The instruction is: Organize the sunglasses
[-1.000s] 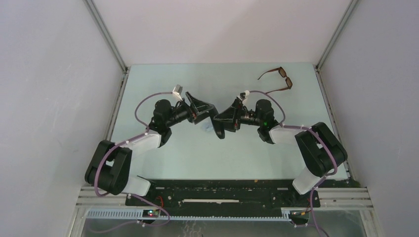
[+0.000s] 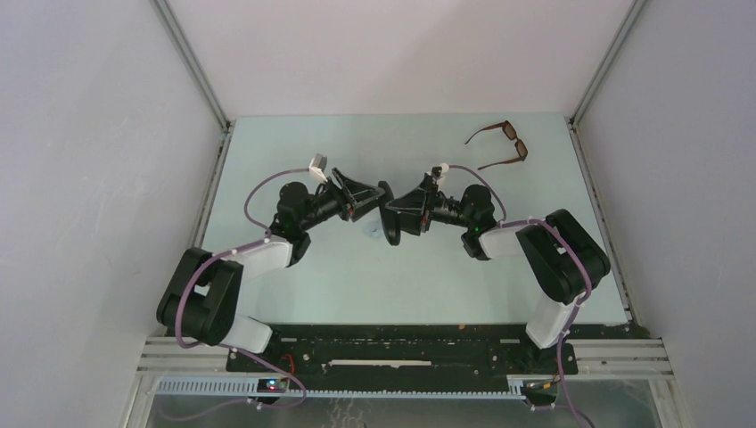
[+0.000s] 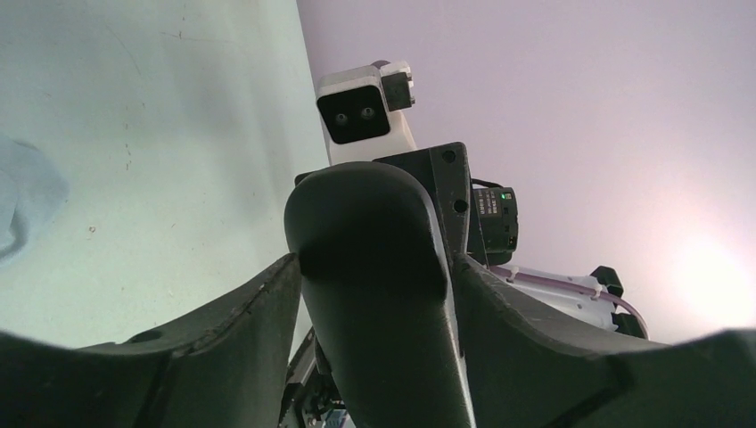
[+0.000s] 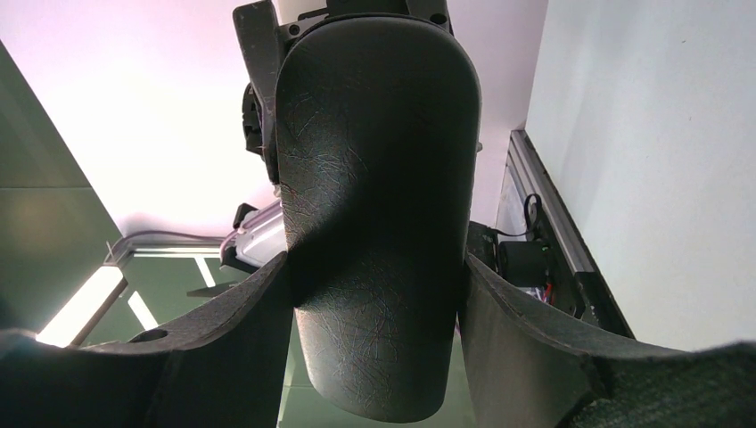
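Note:
In the upper right of the top view, brown sunglasses (image 2: 517,143) lie on the table with their temples spread. A long black glasses case (image 2: 392,232) is held above the middle of the table, between the two arms. My right gripper is shut on the case, one finger against each long side. From the other side my left gripper reaches around the case's upper end in the top view. Its fingertips lie close along both edges; whether they press on it I cannot tell. The case's inside is hidden.
A pale blue cloth (image 2: 372,229) lies on the table beneath the case, partly hidden by it. The table (image 2: 419,290) is bare toward the front and on the left. Walls close in the left, right and back sides.
The case has turned slightly to stand straighter in the top view, its lower end shifting left and up. My right arm's elbow has drawn inward; the left gripper has barely moved. The sunglasses lie unchanged.

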